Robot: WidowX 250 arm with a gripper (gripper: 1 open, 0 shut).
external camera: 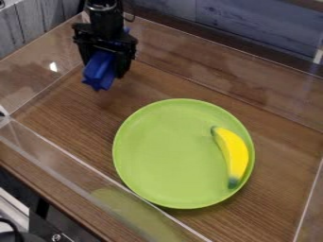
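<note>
My gripper [104, 49] is near the back left of the table, dark and pointing down, over a blue object [100, 74] that seems held at or between its fingers; the fingers are too dark to make out clearly. A green plate [164, 161] lies on the wooden table at front centre, with a yellow banana [231, 151] on its right part.
The wooden table [63, 113] is bare left of the plate and behind it. A clear panel edge runs along the left and front. A grey wooden wall [240, 28] stands at the back.
</note>
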